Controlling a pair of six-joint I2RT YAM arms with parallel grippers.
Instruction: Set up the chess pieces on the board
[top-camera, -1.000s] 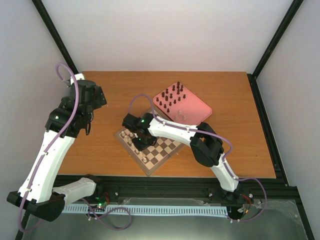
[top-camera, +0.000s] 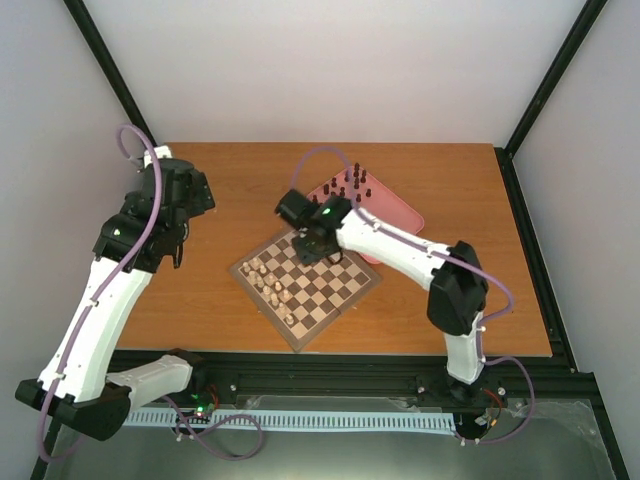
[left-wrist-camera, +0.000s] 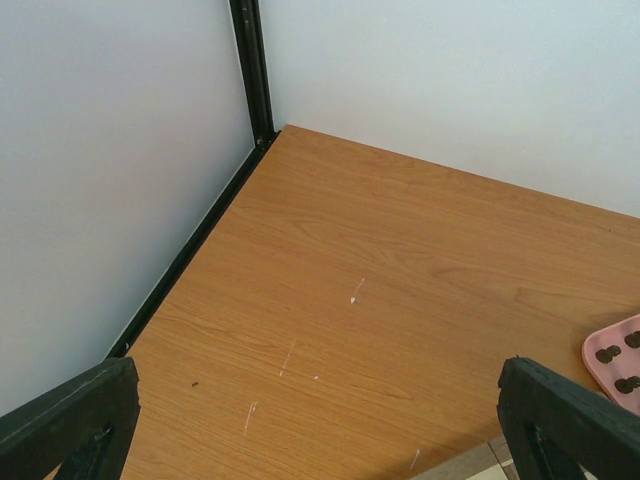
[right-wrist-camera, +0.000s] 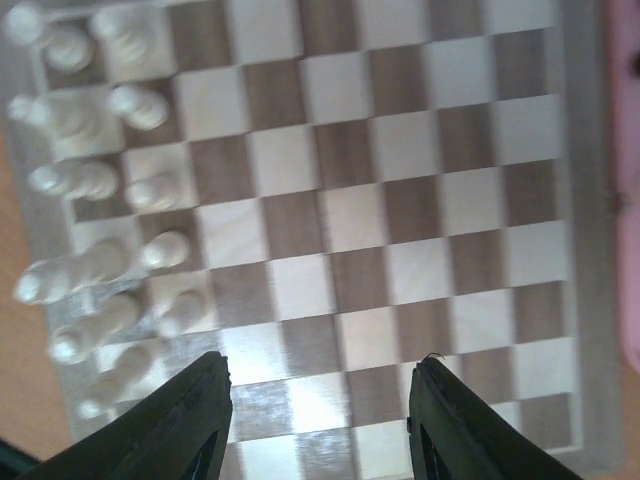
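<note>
The chessboard (top-camera: 330, 300) lies on the table with white pieces (right-wrist-camera: 160, 195) in two rows along one side, its other squares bare in the right wrist view. A pink tray (top-camera: 398, 210) behind it holds several black pieces (top-camera: 357, 182). My right gripper hangs over the board, open, with nothing between its fingers. My left gripper is raised over the table's left side, its fingers wide apart and empty.
The wooden table (top-camera: 480, 280) is clear to the left and right of board and tray. Walls and black frame posts (top-camera: 535, 270) border the workspace.
My right arm has moved up and to the right in the top view, from over the white pieces toward the tray. My left arm is nearly still.
</note>
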